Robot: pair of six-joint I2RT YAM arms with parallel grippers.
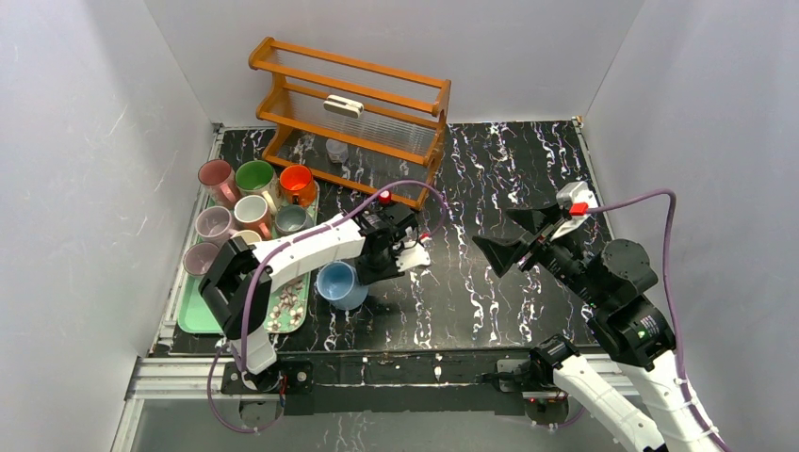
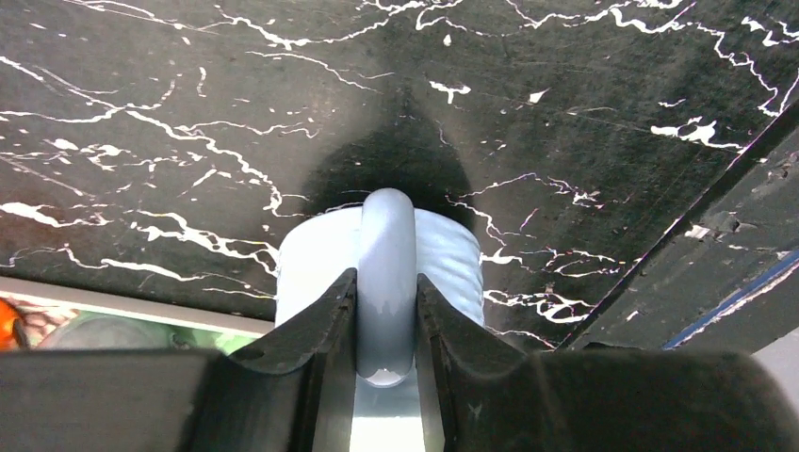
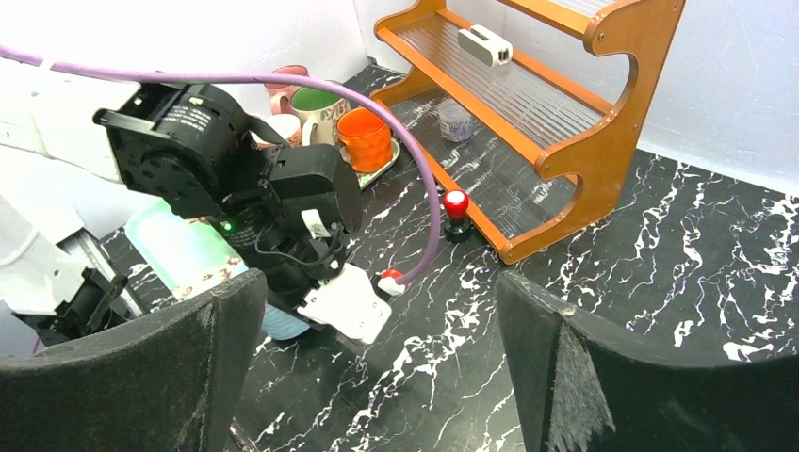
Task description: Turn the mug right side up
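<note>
The light blue mug (image 1: 341, 284) is beside the tray in the top view, its mouth turned upward and tilted toward the left. My left gripper is shut on the mug's handle (image 2: 386, 235), one finger on each side. The mug's wall (image 2: 450, 254) shows behind the handle over the dark table. Whether its base touches the table I cannot tell. In the right wrist view the left arm covers most of the mug (image 3: 283, 323). Off to the right, my right gripper (image 1: 495, 231) stands open and empty.
A green tray (image 1: 200, 318) on the left carries several mugs, among them an orange mug (image 1: 297, 184). At the back stands a wooden rack (image 1: 358, 137), with a red-topped piece (image 3: 456, 202) near its foot. The table's middle and right are largely clear.
</note>
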